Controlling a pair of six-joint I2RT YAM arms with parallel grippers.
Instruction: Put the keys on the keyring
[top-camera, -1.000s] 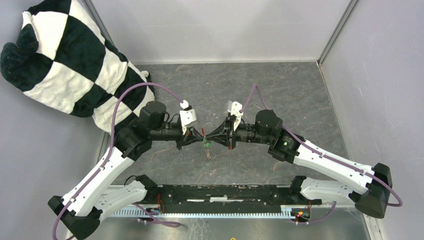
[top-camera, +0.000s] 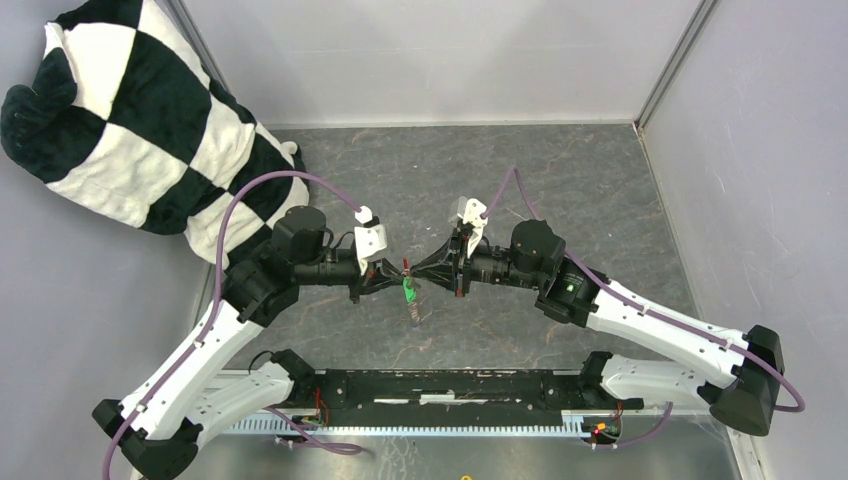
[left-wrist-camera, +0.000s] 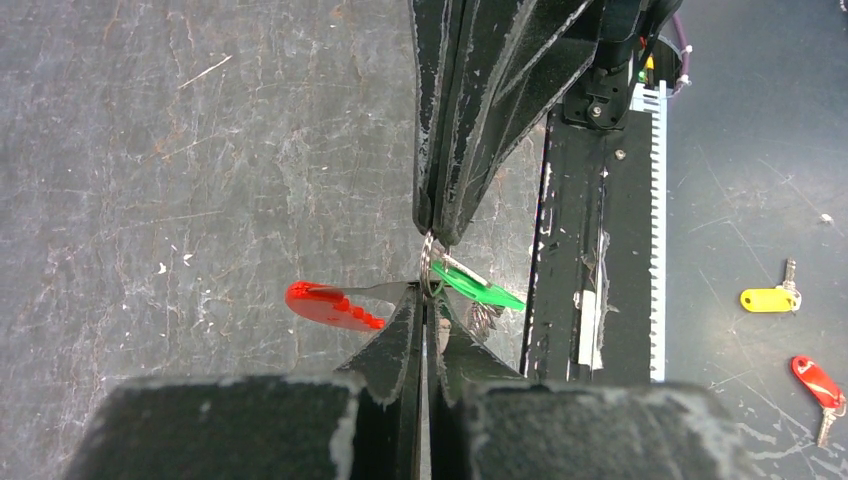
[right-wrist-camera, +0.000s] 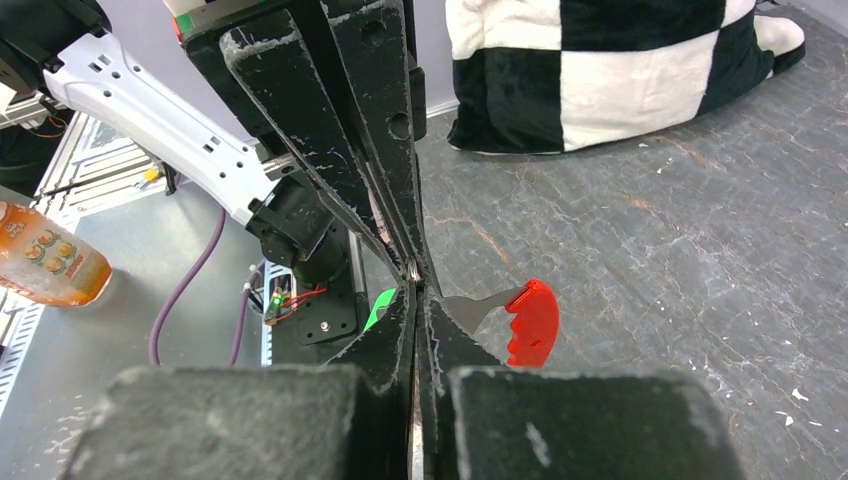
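Observation:
The tips of my left gripper and right gripper nearly meet, and both are shut. A small silver keyring (left-wrist-camera: 427, 262) spans the narrow gap, its lower end between my left fingertips. Its upper end touches the right fingertips; whether they pinch it cannot be told. Close beside the ring hangs a green-tagged key (left-wrist-camera: 482, 289), partly hidden. Whether it is threaded on the ring does not show clearly. A red-handled tool with a flat metal blade (right-wrist-camera: 530, 322) sticks out behind the fingertips, its metal end hidden.
A yellow-tagged key (left-wrist-camera: 768, 299) and a red-tagged key (left-wrist-camera: 816, 378) lie on the surface beyond the black rail (left-wrist-camera: 620, 250). A checkered cushion (top-camera: 150, 110) leans at the back left. An orange bottle (right-wrist-camera: 48, 262) stands past the rail. The grey mat is clear around the grippers.
My left arm has shifted slightly left and toward the front in the top view. The green tag has turned and shows more of its face. The right arm has barely moved.

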